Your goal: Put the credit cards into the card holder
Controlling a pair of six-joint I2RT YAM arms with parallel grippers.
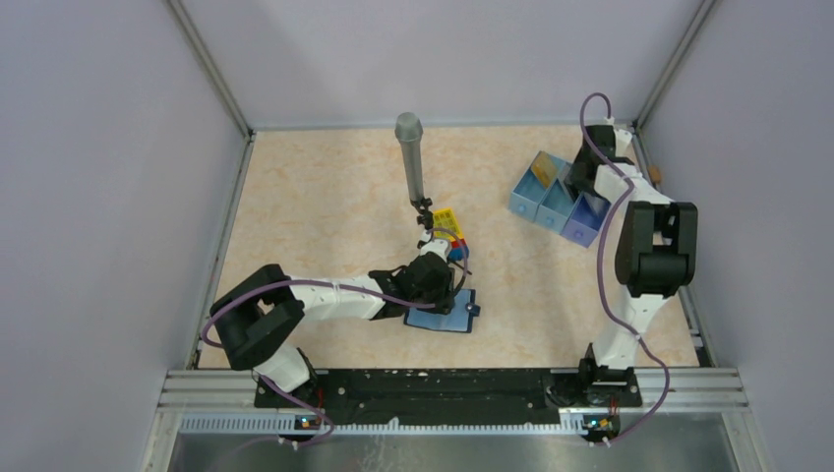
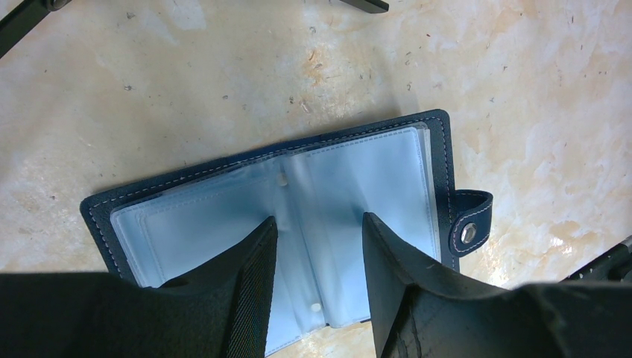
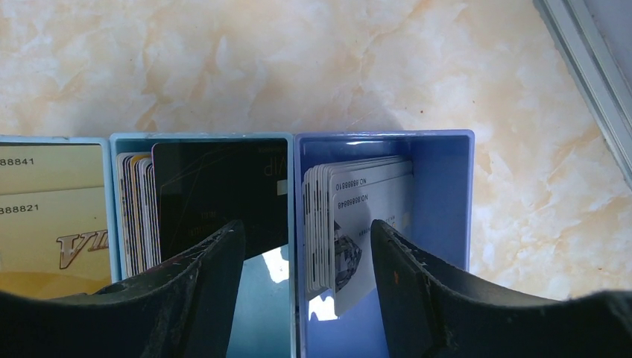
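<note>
The card holder (image 2: 358,175) lies spread on the table, dark blue with clear sleeves and a snap strap on its right side. Over its middle fold hangs my left gripper, part open with nothing between its fingers. Far right, my right gripper is open above the card boxes, its fingers either side of the wall between two compartments. White cards (image 3: 373,216) lean in the purple compartment. A black VIP card (image 3: 216,198) stands before several others in the middle one, and gold cards (image 3: 52,216) fill the left one.
A yellow, red and blue item (image 1: 448,224) lies behind the left gripper, beside the grey camera post (image 1: 411,162). Bare table (image 1: 536,305) stretches between the holder and the boxes.
</note>
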